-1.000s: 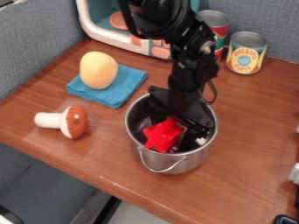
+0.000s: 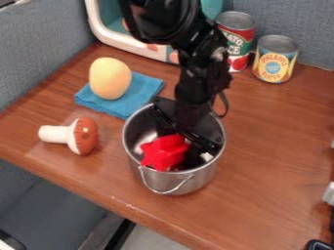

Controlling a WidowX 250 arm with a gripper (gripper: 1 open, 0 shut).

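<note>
A steel bucket (image 2: pixel 183 178) with a wire handle stands on the wooden table, holding a red object (image 2: pixel 162 153). My black gripper (image 2: pixel 187 137) reaches down from above into the bucket, beside and behind the red object. Its fingers are dark and partly hidden by the bucket, so whether they hold anything cannot be told.
An egg (image 2: pixel 109 78) rests on a blue cloth (image 2: pixel 128 105); a toy mushroom (image 2: pixel 76 136) lies at left. Two cans (image 2: pixel 272 60) and a white-teal toy appliance (image 2: pixel 112 29) stand at the back. The table right of the bucket is mostly clear.
My arm has shifted slightly up and left over the bucket. The red object appears a little further left, together with the bucket.
</note>
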